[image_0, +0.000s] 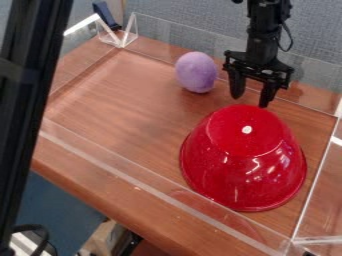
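A large red upturned bowl (243, 160) rests on the right part of the wooden tray floor. A light purple ball or egg shape (195, 72) sits toward the back middle. My black gripper (251, 88) is low at the back right, above and behind the red bowl and just right of the purple object, with its two fingers pointing down and apart. Nothing shows between the fingers.
Clear low walls (114, 140) edge the wooden surface (120, 110). The left and middle of the floor are empty. A dark vertical post fills the left edge, and a grey back wall stands behind the arm.
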